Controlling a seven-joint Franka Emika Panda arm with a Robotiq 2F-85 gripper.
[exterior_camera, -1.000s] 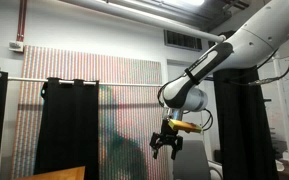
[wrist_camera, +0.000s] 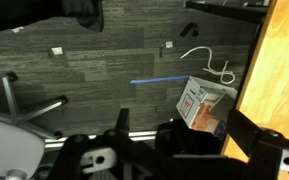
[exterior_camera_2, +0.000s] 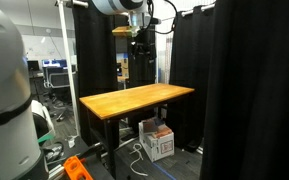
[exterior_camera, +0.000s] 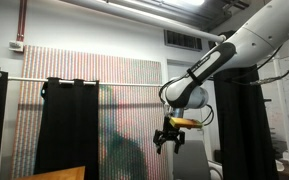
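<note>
My gripper (exterior_camera: 167,147) hangs in the air from the white arm (exterior_camera: 224,58), its fingers open. In the wrist view the two dark fingers of the gripper stand well apart, with only the floor and a box far below showing between them. The wooden table (exterior_camera_2: 134,101) has a bare top in exterior view 2, and the gripper is high above its level. From the wrist, just the table's edge (wrist_camera: 276,75) appears at the right, so the gripper points down at the floor beside it.
An open cardboard box (exterior_camera_2: 158,140) stands on the floor by the table. Black curtains (exterior_camera_2: 249,90) hang close around the table. A chair base (wrist_camera: 26,112) is on the floor at the wrist view's left. Free air surrounds the gripper.
In exterior view 1 the gripper has shifted slightly up and to the right. Its fingers look open throughout, and the table and curtains have stayed put.
</note>
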